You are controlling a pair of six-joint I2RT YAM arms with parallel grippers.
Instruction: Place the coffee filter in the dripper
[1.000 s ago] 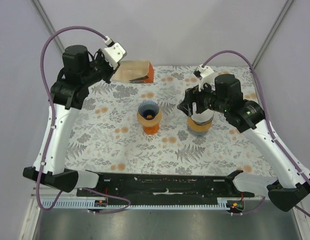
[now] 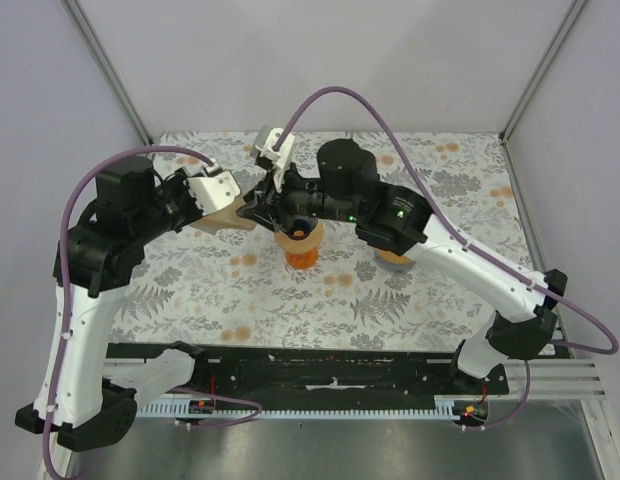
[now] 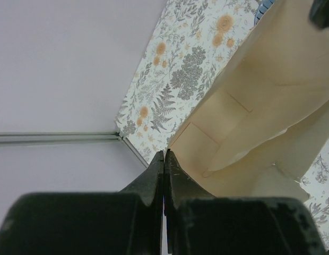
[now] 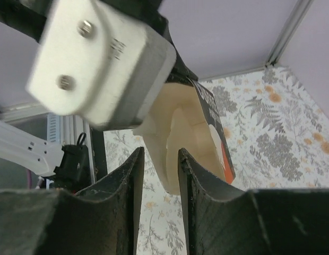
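Observation:
An open paper bag, beige inside, hangs from my left gripper point(image 2: 197, 197), which is shut on its edge; in the left wrist view the bag point(image 3: 244, 122) fills the right side above the shut fingertips point(image 3: 175, 180). My right gripper point(image 2: 256, 205) is right beside the bag's right end, its fingers parted; in the right wrist view they point(image 4: 160, 159) stand just in front of the open bag point(image 4: 196, 149). The orange dripper point(image 2: 300, 255) stands on the table below, partly hidden by the right arm.
A second round container with an orange band point(image 2: 395, 260) sits to the right, mostly under the right arm. The floral table point(image 2: 250, 300) is clear toward the front. Walls bound both sides.
My right gripper has swung left from the right side, over the dripper to the bag. My left gripper has moved down and toward the front-left with the bag.

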